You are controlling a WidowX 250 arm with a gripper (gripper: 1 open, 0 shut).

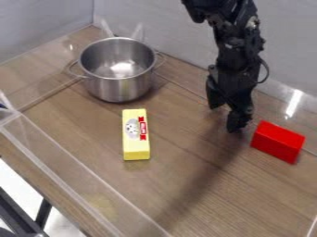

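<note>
The black arm hangs from the top, its gripper (228, 111) low over the wooden table between a yellow box and a red block; whether its fingers are open or shut is hard to tell. The yellow box (135, 143), with a red label and a printed face, lies lengthwise front to back left of the gripper, apart from it. The red block (277, 141) lies just right of the gripper.
A steel pot (118, 85) with two handles stands at the back left. Clear walls border the table (161, 194) at left and back. The front middle is clear.
</note>
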